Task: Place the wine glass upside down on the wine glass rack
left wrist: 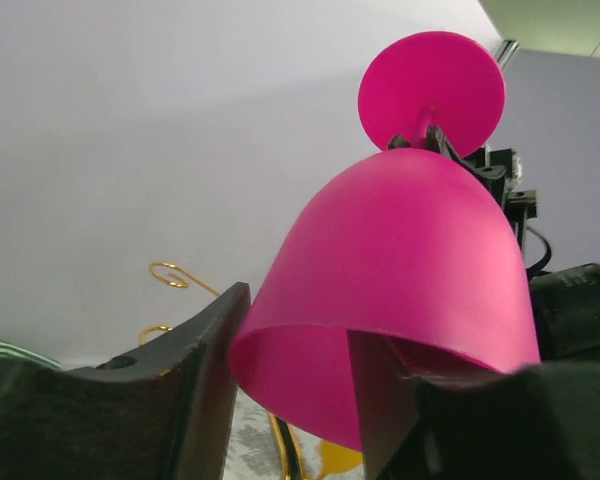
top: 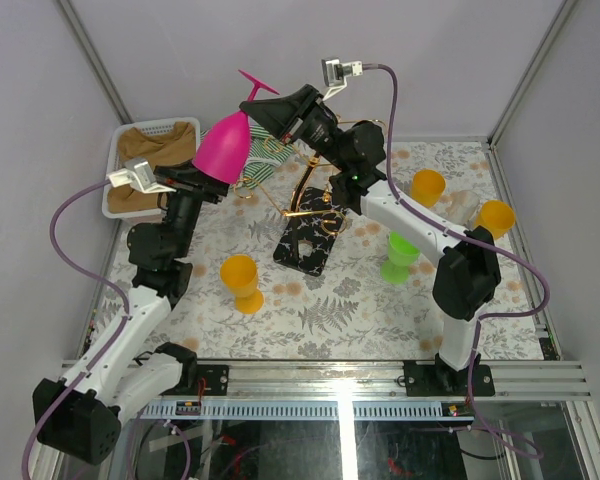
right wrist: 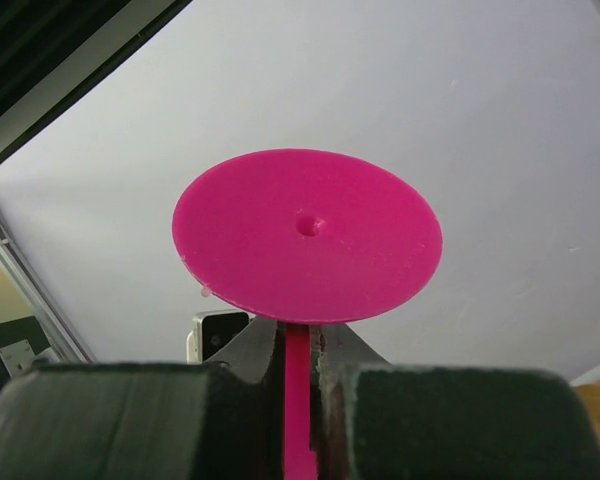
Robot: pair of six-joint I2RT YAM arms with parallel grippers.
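A magenta wine glass (top: 223, 148) is held in the air above the rack. My right gripper (top: 255, 101) is shut on its stem, the foot (right wrist: 307, 250) facing up in the right wrist view. My left gripper (top: 202, 180) is at the bowl's rim, with one finger outside and the other reaching into the mouth; in the left wrist view the bowl (left wrist: 390, 250) fills the space over the fingers, whose grip is unclear. The gold rack on its black marble base (top: 300, 250) stands below, partly hidden by my right arm.
Orange glasses (top: 240, 280) stand front left and at right (top: 426, 190), beside a green glass (top: 400, 255) and a clear one. A white basket (top: 120, 135) with brown cloth and a striped cloth lie back left. The front middle is patterned, fairly open table.
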